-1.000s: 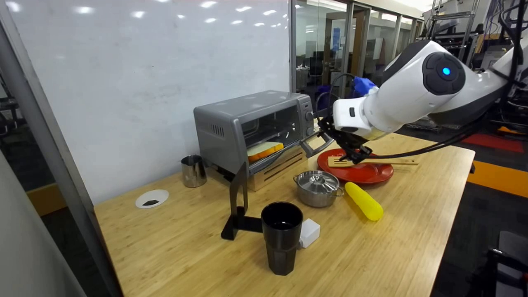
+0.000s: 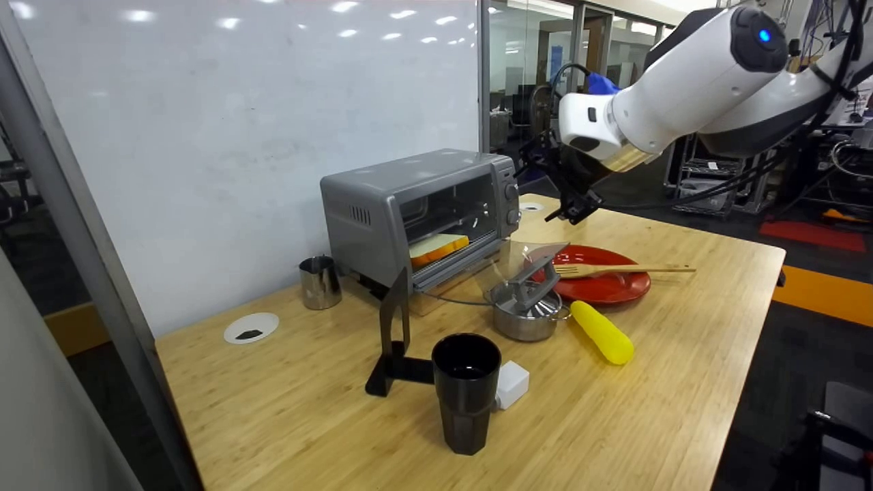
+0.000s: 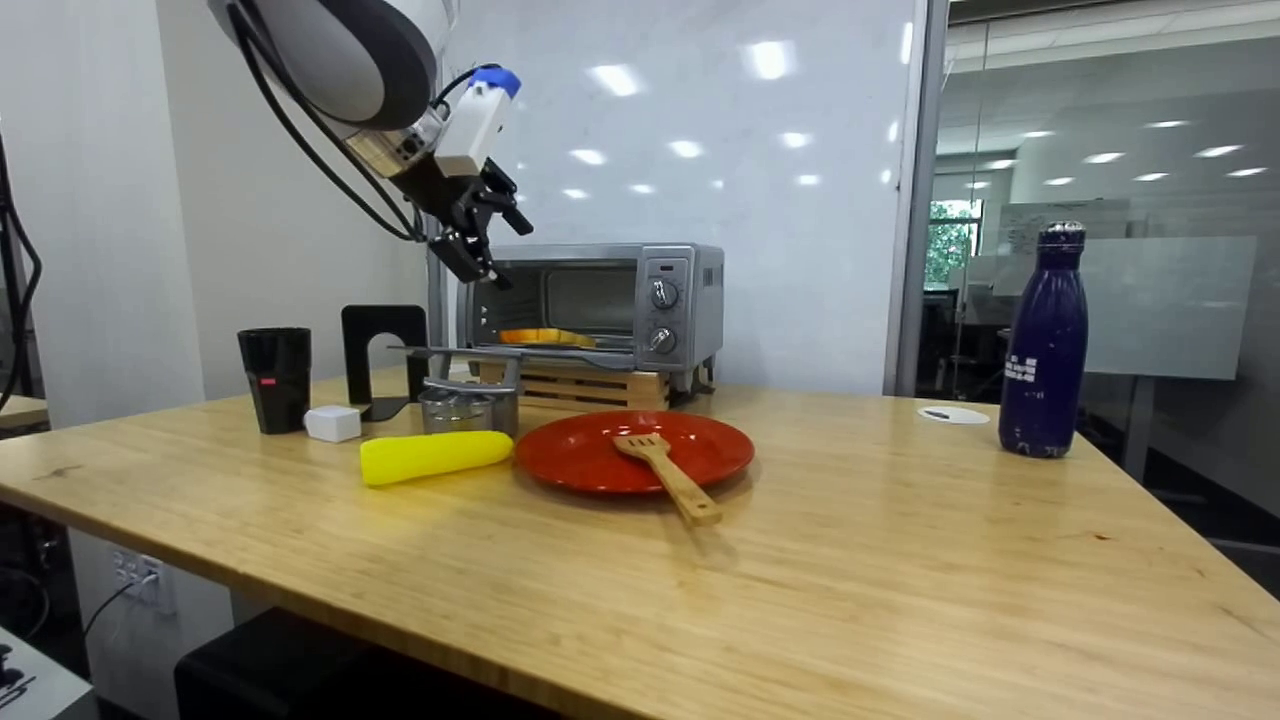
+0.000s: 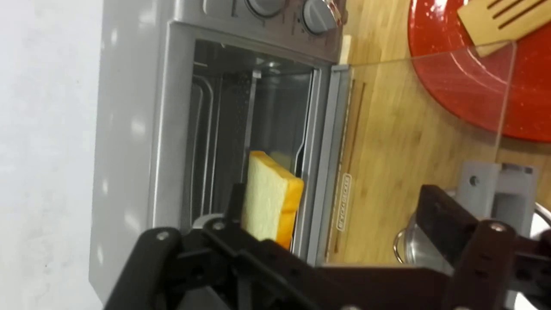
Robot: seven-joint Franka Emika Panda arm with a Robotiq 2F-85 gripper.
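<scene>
My gripper stands open with nothing between its fingers. In exterior view 2 the gripper (image 3: 509, 253) hangs in the air in front of the left part of the grey toaster oven (image 3: 693, 306). The oven's glass door (image 4: 428, 103) is folded down, its grey handle (image 2: 536, 274) lying over the steel pot (image 2: 524, 324). Whether handle and lid touch, I cannot tell. A slice of bread (image 4: 266, 199) rests inside the oven near the opening, partly hidden behind a finger in the wrist view.
A red plate (image 3: 576, 462) carries a wooden spatula (image 3: 674, 474). Close by lie a yellow object (image 2: 603, 333) and a white block (image 2: 512, 384). A black cup (image 2: 464, 393), black stand (image 2: 393, 344), metal pitcher (image 2: 320, 283) and blue bottle (image 3: 1044, 348) stand around. The table's front right is clear.
The oven door has swung from partly open to folded down, its handle now over the pot. My gripper has risen away from above the plate and tilted.
</scene>
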